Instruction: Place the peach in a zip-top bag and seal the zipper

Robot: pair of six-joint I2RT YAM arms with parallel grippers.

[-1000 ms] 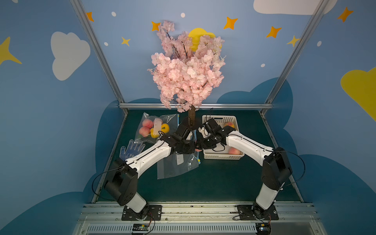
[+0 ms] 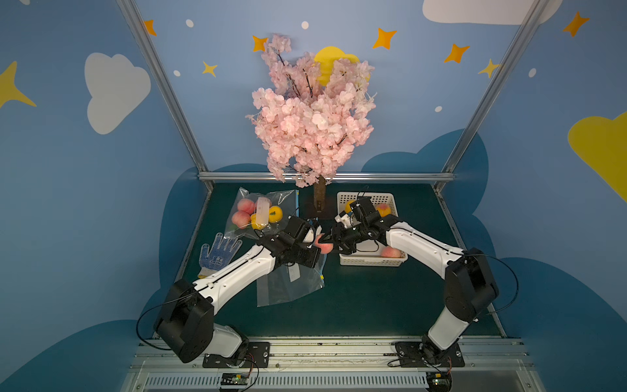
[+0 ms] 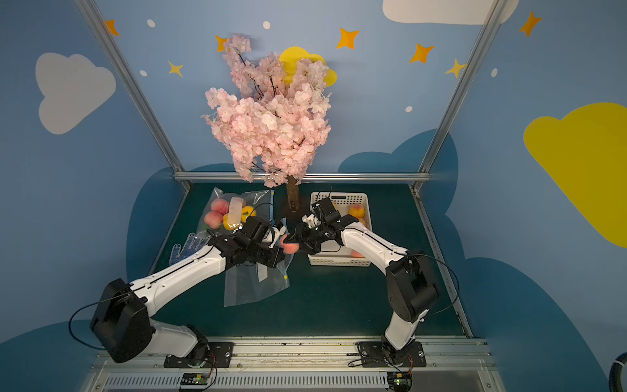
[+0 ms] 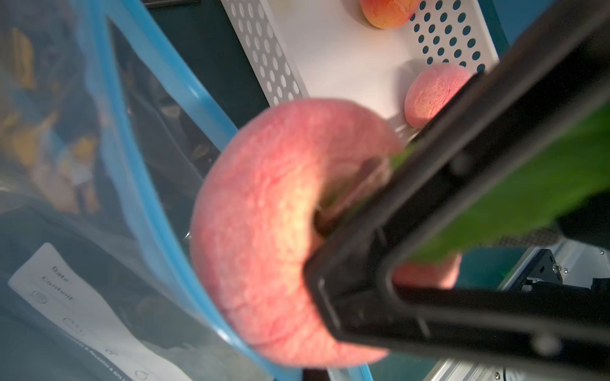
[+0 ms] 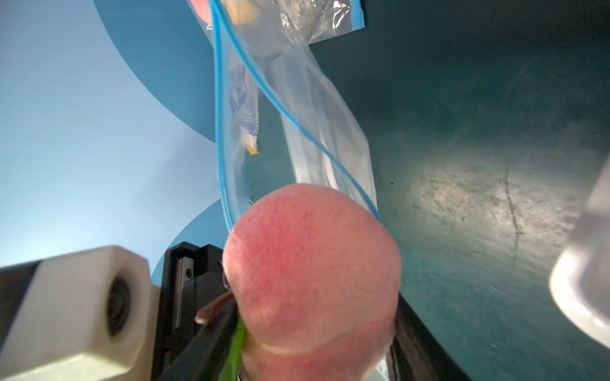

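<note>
A pink peach with a leaf is held in my right gripper, which is shut on it, at the mouth of an empty clear zip bag with blue zipper strips. The bag's mouth is spread beside the peach, whose lower side is close against the zipper strip. My left gripper is at the bag's mouth, facing the right one; its fingers are mostly hidden, apparently shut.
A white perforated basket with peaches stands at the right. A filled fruit bag lies at back left, a glove at left, and a blossom tree at the back.
The peach and right gripper have shifted, showing more of the peach between the grippers. Over the last second the left arm has pulled back leftward, and the empty bag has moved with it.
</note>
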